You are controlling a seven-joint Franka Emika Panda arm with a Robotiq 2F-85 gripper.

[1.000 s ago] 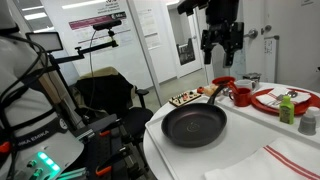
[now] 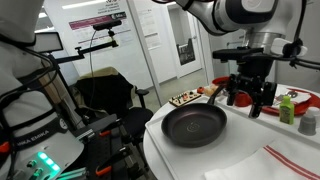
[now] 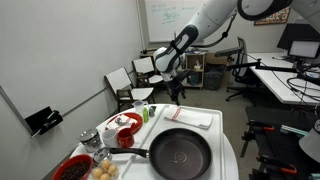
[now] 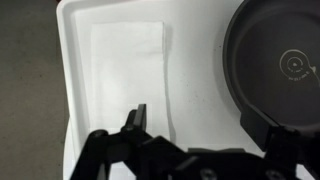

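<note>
My gripper [image 2: 244,102] hangs open over the white table, with nothing between its fingers. In exterior view 1 it shows above and to the right of a black frying pan [image 2: 195,125]. A white cloth with red stripes [image 2: 268,165] lies flat near the front right. From the wrist, the white cloth [image 4: 125,70] is at the left and part of the pan [image 4: 290,85] at the right, with bare tabletop between. The pan [image 3: 180,155] sits empty near the front in exterior view 2, its handle pointing left.
A green-capped bottle [image 2: 287,108], a grey jar [image 2: 308,122] and a red-rimmed plate [image 2: 275,97] stand along the back right. A red cup is behind the pan. Potatoes [image 3: 103,170] and a red bowl with dark contents [image 3: 72,171] lie left in exterior view 2.
In exterior view 1 the gripper has come lower and moved to the right, away from above the pan. The pan and cloth have stayed in place.
</note>
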